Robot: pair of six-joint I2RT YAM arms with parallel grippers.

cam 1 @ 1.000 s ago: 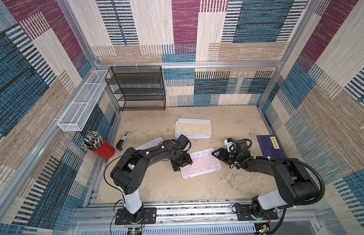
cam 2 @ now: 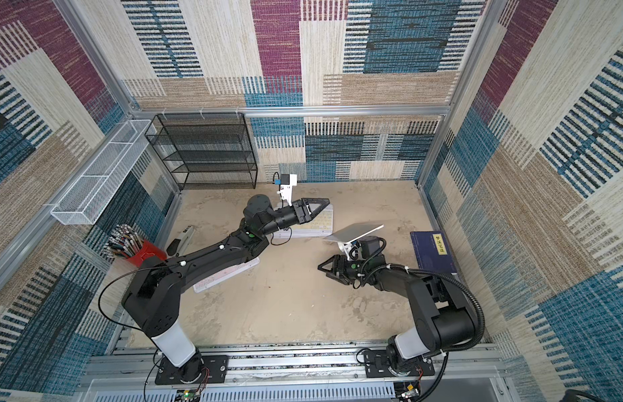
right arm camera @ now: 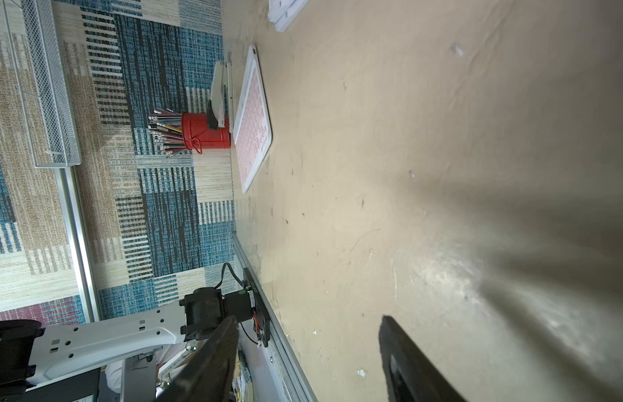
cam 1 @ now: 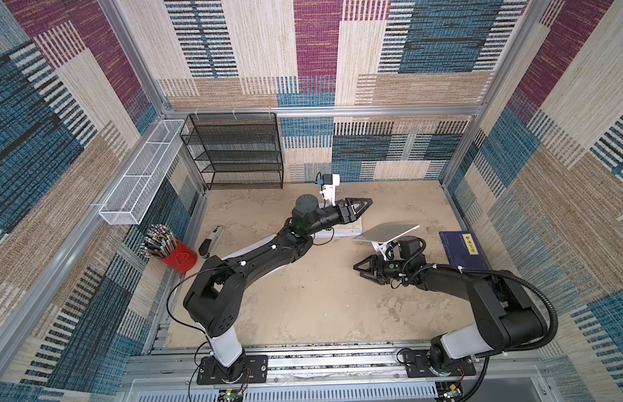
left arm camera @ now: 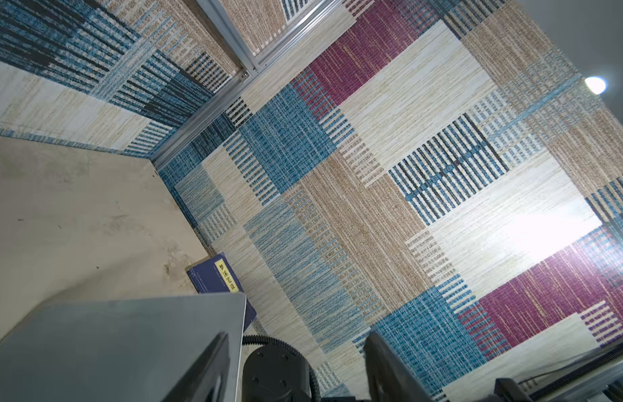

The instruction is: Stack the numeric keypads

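A grey-backed flat panel [cam 1: 385, 231] [cam 2: 351, 233] [left arm camera: 117, 341] stands tilted in the air just above my right gripper [cam 1: 362, 269] [cam 2: 326, 266], apparently the keypad seen from behind; its support is unclear. My right fingers are apart with nothing between them. My left gripper [cam 1: 362, 205] [cam 2: 319, 206] is raised above and left of the panel, fingers apart. A white keypad with cream keys [cam 2: 318, 224] lies at the back centre, partly under the left arm. A pink keypad [cam 2: 227, 274] [right arm camera: 253, 120] lies at the left, partly hidden by that arm.
A red pen cup [cam 1: 178, 254], a stapler [cam 1: 211, 241] and a black wire rack [cam 1: 232, 150] are at left and back left. A navy book [cam 1: 458, 251] lies at the right edge. The front centre of the table is clear.
My left gripper has risen up and rightward. The pink keypad from the table's centre has left that spot; a tilted grey-backed panel now hangs above my right gripper.
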